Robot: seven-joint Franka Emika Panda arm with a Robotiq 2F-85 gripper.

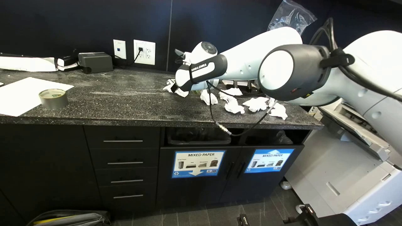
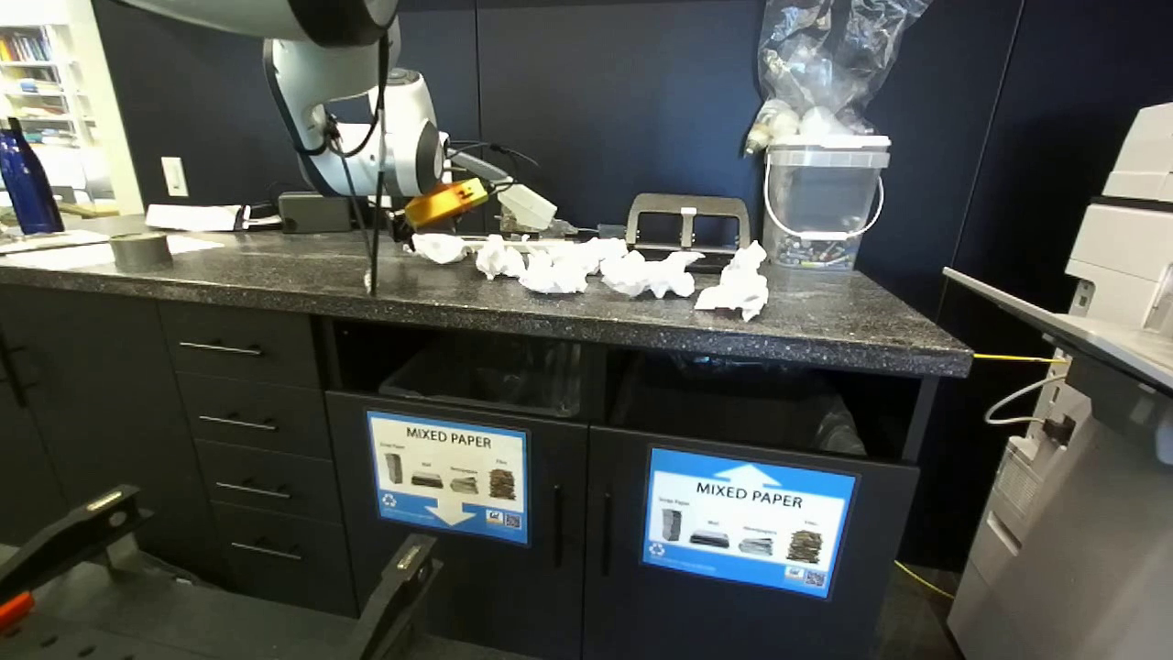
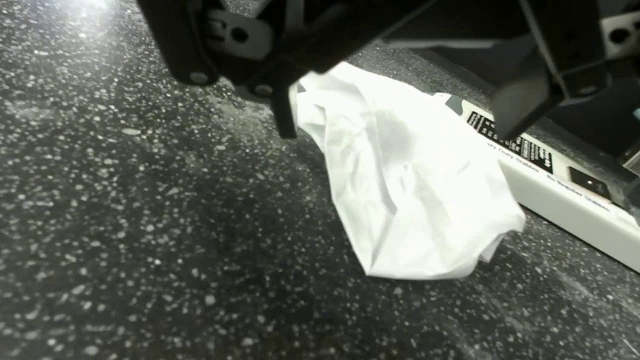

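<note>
In the wrist view, my gripper is open, with its dark fingers (image 3: 283,108) on either side of a crumpled white paper (image 3: 420,198). The paper lies on the dark speckled counter; whether the fingers touch it, I cannot tell. The same paper (image 2: 440,248) sits low beside the hand in exterior view 2. More crumpled white papers lie to its right, among them one near the middle (image 1: 209,97) and one at the far right (image 1: 278,110). The arm hides the fingertips in exterior view 1.
Close behind the paper lies a long white stapler (image 3: 558,180). A grey hole punch (image 2: 687,214) and a clear bucket (image 2: 825,203) stand at the back. Left on the counter are a tape roll (image 1: 54,98), white sheets (image 1: 26,94) and a grey box (image 1: 96,62); the counter between is clear.
</note>
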